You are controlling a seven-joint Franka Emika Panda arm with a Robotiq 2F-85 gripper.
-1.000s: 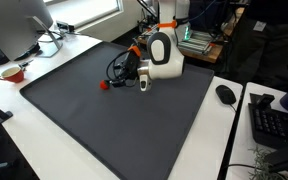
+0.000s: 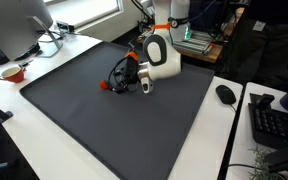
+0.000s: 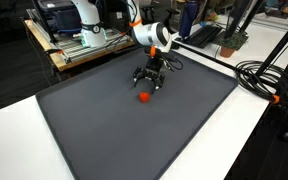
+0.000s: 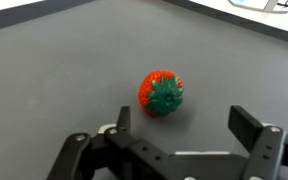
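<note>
A small red strawberry (image 4: pixel 156 88) with a green leafy top lies on the dark grey board, a little beyond my fingertips in the wrist view. My gripper is open, its two black fingers set wide apart with nothing between them. From the side, the red object (image 2: pixel 103 86) shows just left of the gripper (image 2: pixel 118 84), low over the board. In the second exterior view the red object (image 3: pixel 144 97) is in front of the gripper (image 3: pixel 149 82), near the board's middle.
The dark board (image 2: pixel 124 125) is otherwise bare, with wide free room around. A red and white cup (image 2: pixel 13 74) stands off its far left side. Coiled black cable (image 3: pixel 259 80) lies beyond another edge. A computer mouse (image 2: pixel 225 95) rests to the right.
The arm has shifted slightly and its gripper now sits lower and closer to the red object. The red object itself appears unmoved.
</note>
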